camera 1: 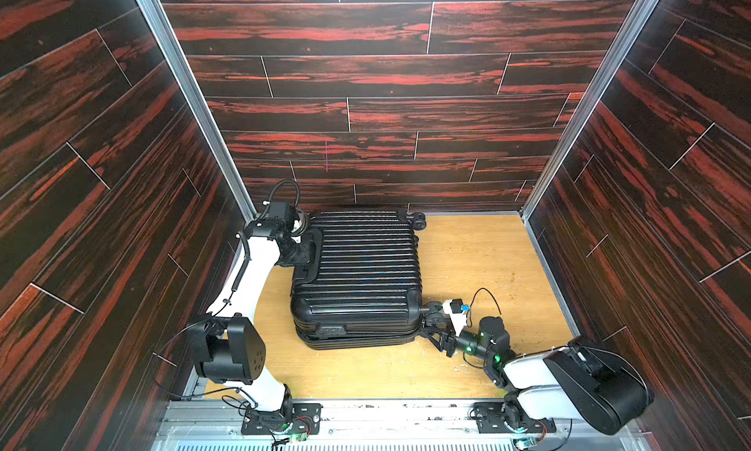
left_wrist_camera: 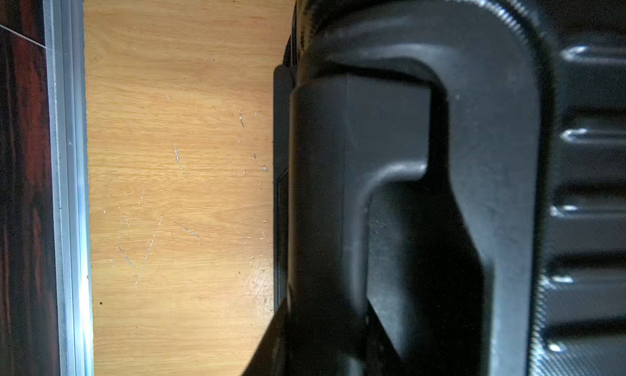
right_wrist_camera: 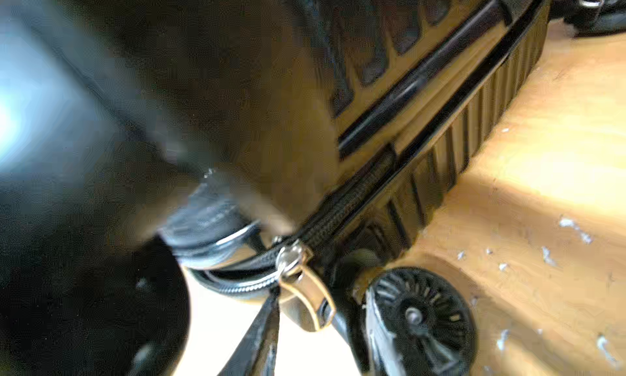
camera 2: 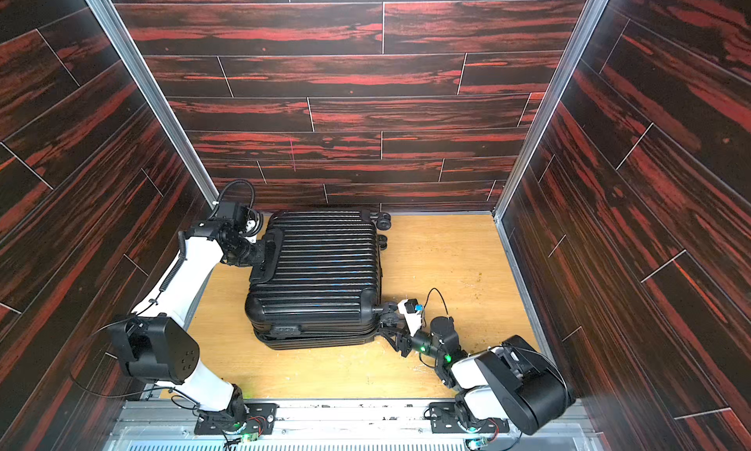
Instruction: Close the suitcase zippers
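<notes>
The black ribbed suitcase (camera 1: 360, 271) lies flat on the wooden floor. At its left side, my left gripper is shut on the suitcase's carry handle (left_wrist_camera: 326, 200). My right gripper is at the near right corner, by the wheels. In the right wrist view its fingers (right_wrist_camera: 262, 337) stand apart, with a metal zipper pull (right_wrist_camera: 316, 294) hanging between their tips; I see no firm grip on it. From the pull's slider, the zipper track (right_wrist_camera: 345, 200) runs along the seam of the right side. Near the corner the seam (right_wrist_camera: 241, 278) shows separated edges.
A caster wheel (right_wrist_camera: 420, 323) sits just right of the right fingers, and another dark wheel (right_wrist_camera: 150, 310) bulks large on the left. Bare floor (camera 1: 477, 255) lies to the suitcase's right. The left wall stands close to the left arm.
</notes>
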